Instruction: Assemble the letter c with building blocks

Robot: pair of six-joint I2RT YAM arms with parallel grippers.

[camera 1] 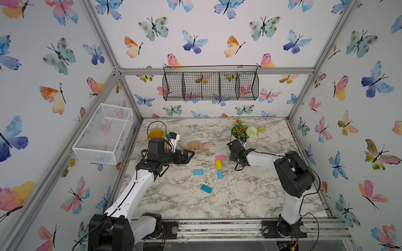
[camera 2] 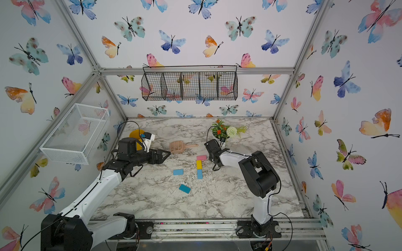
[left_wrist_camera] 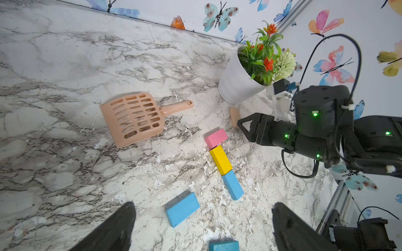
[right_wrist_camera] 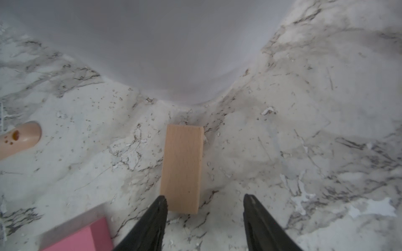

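A pink block [left_wrist_camera: 216,138], yellow block [left_wrist_camera: 221,160] and light blue block [left_wrist_camera: 232,185] form a near-straight line. Left of it lie another blue block [left_wrist_camera: 182,209] and a darker blue one [camera 1: 206,188]. A beige wooden block [right_wrist_camera: 181,167] lies beside the white pot [left_wrist_camera: 237,79]. My right gripper is low over the table beside that block, open, with one fingertip near its lower end. My left gripper is open and raised at the left side, nothing between its fingers.
A pink slotted spatula [left_wrist_camera: 134,119] lies at the middle back, a yellow container [camera 2: 136,134] at the back left. A wire rack [camera 1: 210,85] and white basket [camera 1: 100,138] hang on the walls. The front and right table have free room.
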